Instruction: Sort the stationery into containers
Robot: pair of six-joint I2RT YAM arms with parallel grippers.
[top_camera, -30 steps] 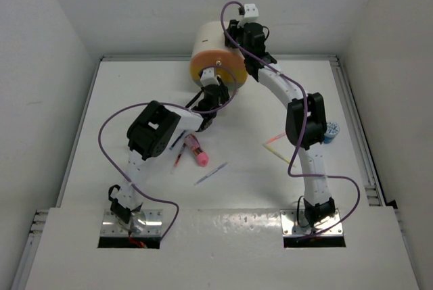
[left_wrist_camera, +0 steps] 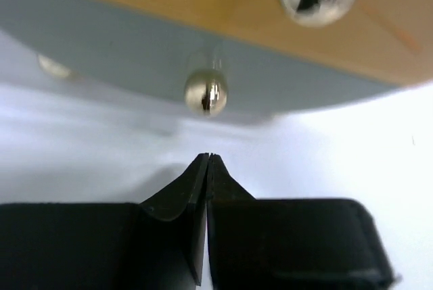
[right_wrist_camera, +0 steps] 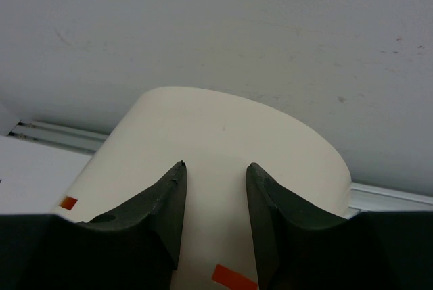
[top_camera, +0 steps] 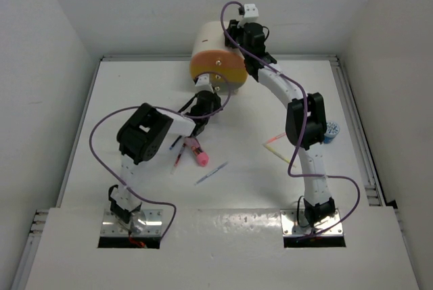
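Observation:
A white rounded drawer container [top_camera: 206,36] with orange, yellow and grey fronts and metal knobs stands at the back. My right gripper is on its white top, fingers slightly apart against it. My left gripper is just below and in front of a silver knob [left_wrist_camera: 206,92] on the grey drawer, fingertips together, nothing seen between them. On the table lie a pink pencil case [top_camera: 200,156], a blue pen [top_camera: 211,172], a red pen [top_camera: 179,157], a yellow pen [top_camera: 280,155] and an orange pen [top_camera: 275,138].
A blue cup [top_camera: 331,131] stands at the right. Walls bound the back and sides. The table's left part and front middle are clear.
My left gripper has drawn back from the drawer fronts toward the front left, uncovering more knobs. My right arm looks unchanged.

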